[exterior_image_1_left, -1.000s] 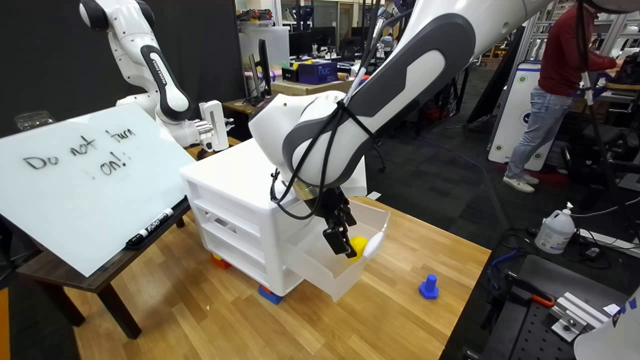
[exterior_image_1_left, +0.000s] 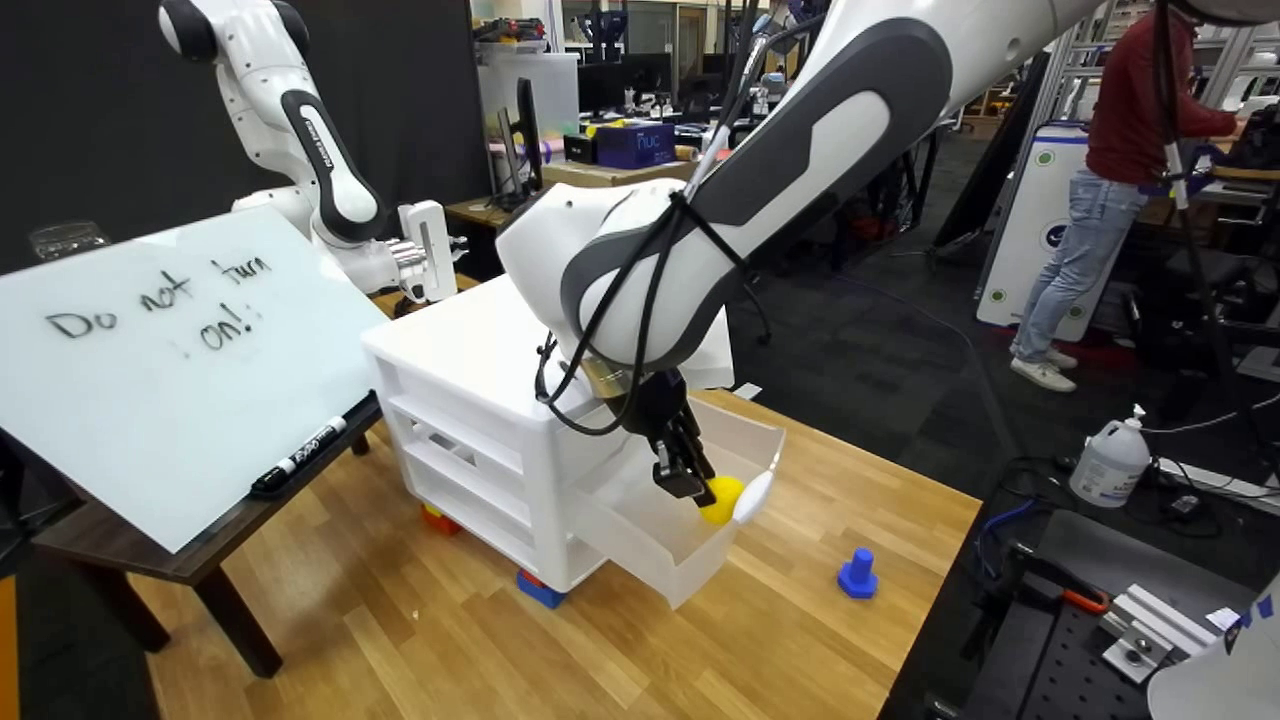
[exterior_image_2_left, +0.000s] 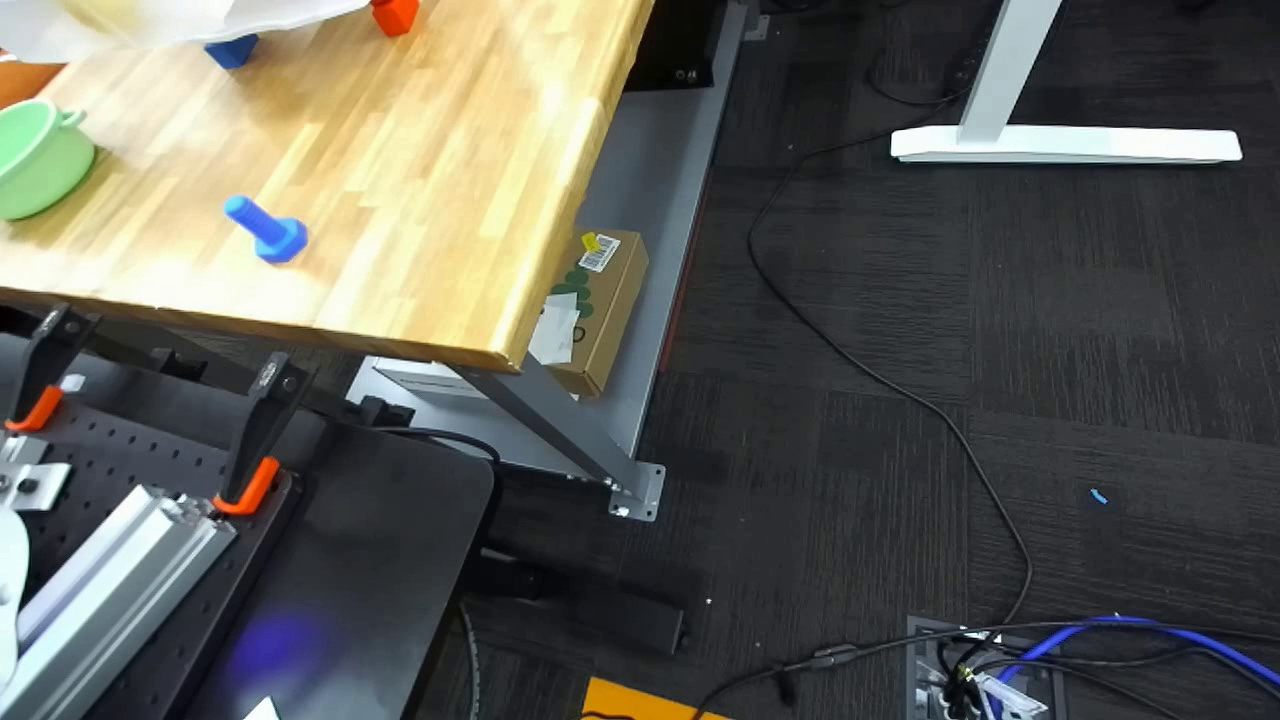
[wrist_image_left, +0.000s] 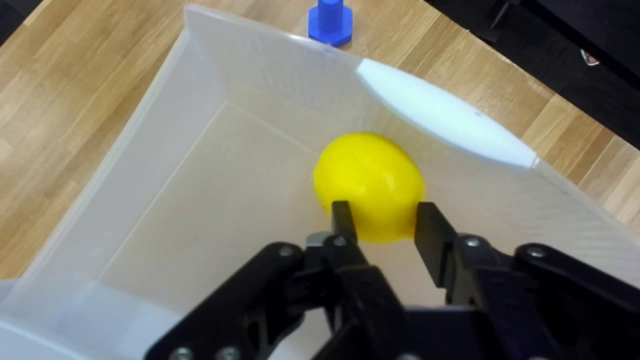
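A yellow lemon (wrist_image_left: 369, 177) lies in the pulled-out translucent drawer (wrist_image_left: 198, 180), close to its front wall and white handle (wrist_image_left: 447, 114). My gripper reaches down into the drawer with its fingers apart. In the wrist view the left fingertip overlaps the lemon's near side and the right one meets its right edge; whether they press on it cannot be told. In exterior view 1 the black gripper (exterior_image_1_left: 693, 486) is right beside the lemon. The white drawer unit (exterior_image_1_left: 480, 360) stands on the wooden table.
A blue bolt-shaped piece (exterior_image_1_left: 858, 574) stands on the table beyond the drawer front. Colored blocks (exterior_image_1_left: 540, 588) sit under the unit. A whiteboard (exterior_image_1_left: 180, 360) leans at left. A green pot (exterior_image_2_left: 42, 162) shows in exterior view 2. Bare table surrounds the bolt.
The gripper has risen slightly and its tilt has changed over the lemon. The drawer front and the lemon have shifted a little outward, to the right in exterior view 1.
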